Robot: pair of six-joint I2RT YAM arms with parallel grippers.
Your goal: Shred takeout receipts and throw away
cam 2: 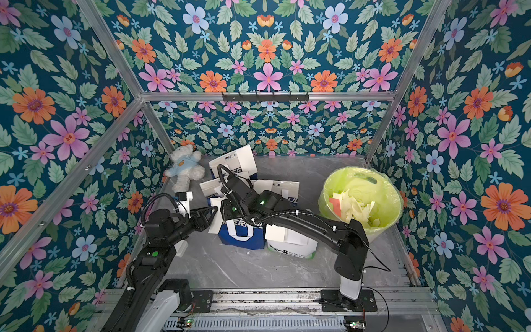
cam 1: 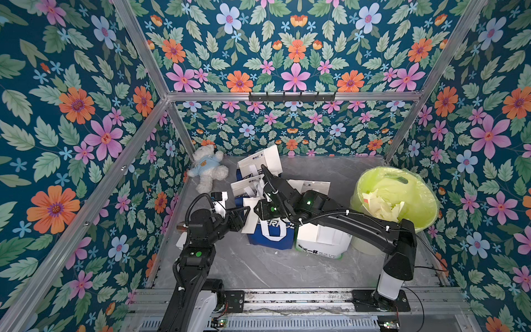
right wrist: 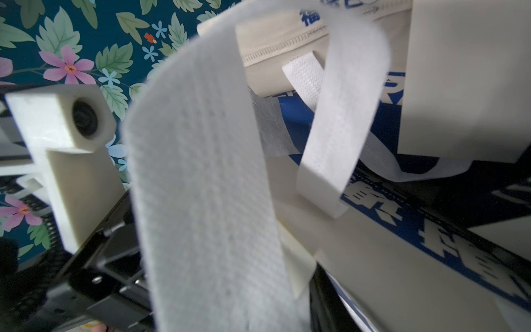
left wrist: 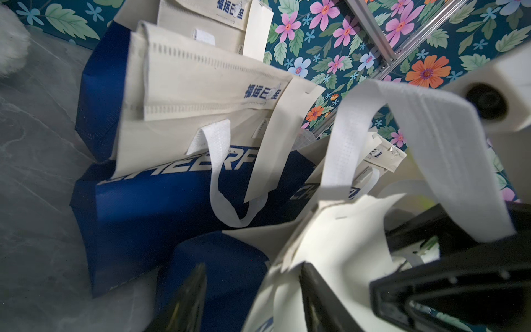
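Observation:
A blue takeout bag (cam 1: pixel 271 238) with a white handle stands at the front middle, a cream paper panel (cam 1: pixel 250 213) at its upper left. My left gripper is open, its fingers (left wrist: pixel 323 301) either side of a cream panel edge and blue bag cloth. Close by on the right is my right gripper (cam 1: pixel 262 209), its dark fingers (left wrist: pixel 475 282) apart in the left wrist view. A white strap (right wrist: pixel 204 182) hides most of its fingers in its own view. A cream paper strip (left wrist: pixel 282 138) hangs on the bag behind; no receipt print is readable.
More bags (cam 1: pixel 260 160) crowd behind, and a white bag (cam 1: pixel 323 246) stands right. The lime-lined bin (cam 1: pixel 426 207) holding paper scraps is at far right. A plush bear (cam 1: pixel 207 171) sits back left. The table front (cam 1: pixel 260 271) is otherwise clear.

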